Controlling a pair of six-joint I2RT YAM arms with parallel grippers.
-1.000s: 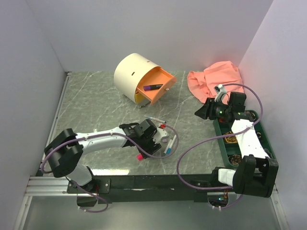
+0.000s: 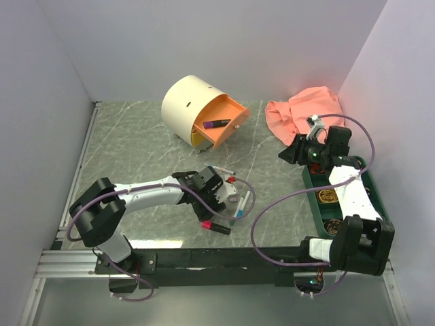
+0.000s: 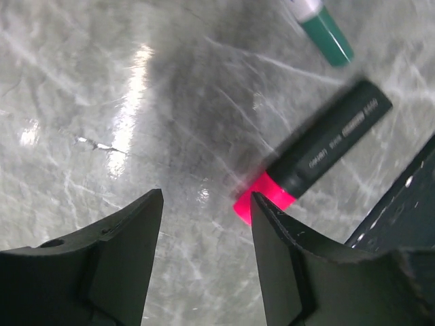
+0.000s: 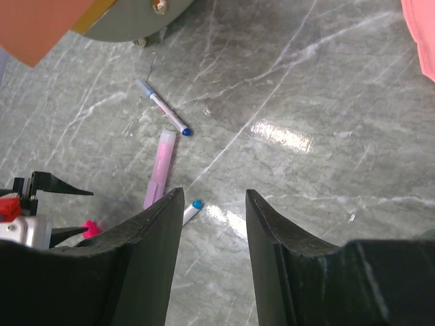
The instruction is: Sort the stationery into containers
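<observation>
A black marker [image 2: 217, 227] with a bright pink end lies on the table near its front edge. It shows large in the left wrist view, where the marker [image 3: 329, 142] slants to the right of my open left gripper. The pink end is close to the right finger, and nothing is between the fingers. Behind it lie a white pen with a blue cap [image 4: 193, 211], a pink highlighter [image 4: 162, 163] and a thin blue-and-white pen [image 4: 163, 106]. My right gripper is open and empty, above the table on the right.
At the back, a cream cylinder [image 2: 178, 109] has an orange drawer [image 2: 234, 109] pulled out, holding a purple-and-black marker [image 2: 216, 123]. A green divided tray [image 2: 319, 221] is partly under my right arm. Pink cloth [image 2: 306, 109] lies at the back right. The left table is clear.
My left gripper has shifted, uncovering the black marker, which a second ago showed only its pink end. That end now lies slightly further right. The right arm has barely moved.
</observation>
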